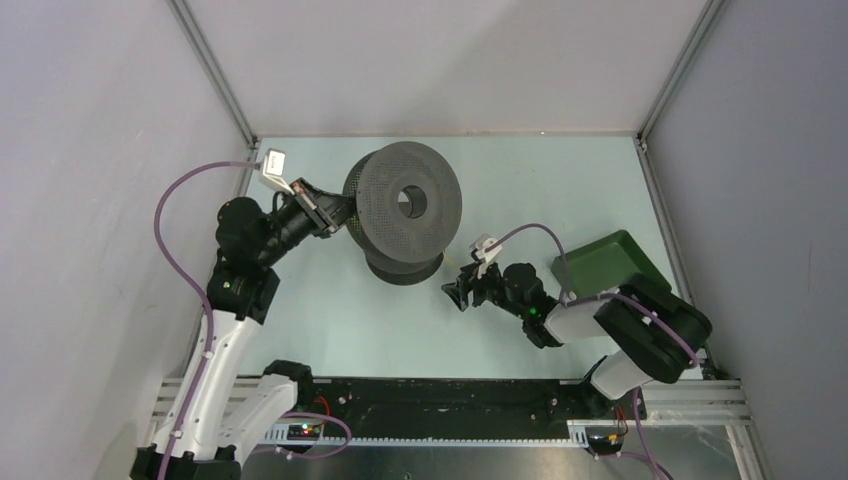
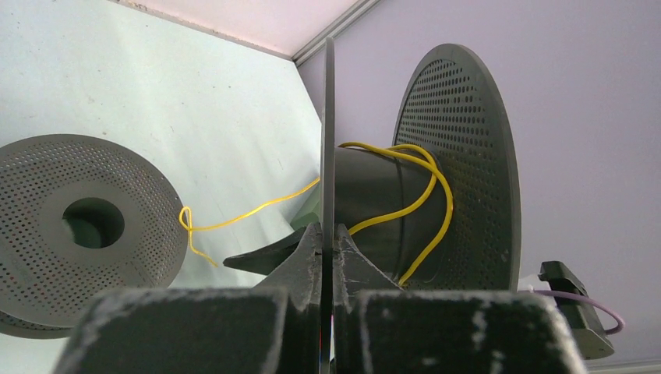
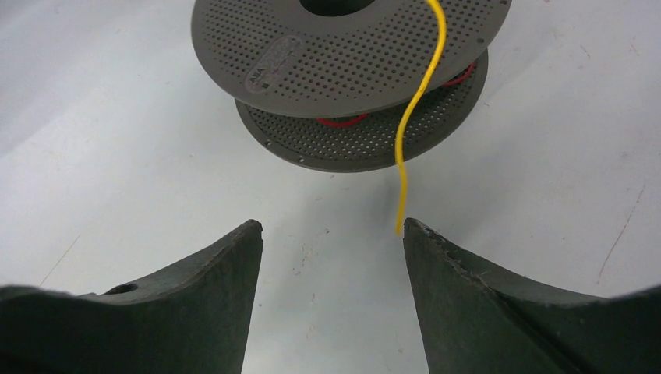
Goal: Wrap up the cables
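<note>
A large dark grey spool (image 1: 410,200) is held up off the table. My left gripper is shut on the thin edge of its near flange (image 2: 328,148). Loose loops of yellow cable (image 2: 436,175) lie round the spool's core in the left wrist view. The cable's free tail (image 3: 417,101) hangs down in the right wrist view. Its visible end lies close beside the right-hand fingertip there. My right gripper stands open low over the table, with no cable clearly between its fingers.
A second grey spool (image 1: 405,274) with red cable (image 3: 341,123) rests on the table below the held one. To the right is a green bin (image 1: 600,265), partly behind the right arm. The front and far right of the table are clear.
</note>
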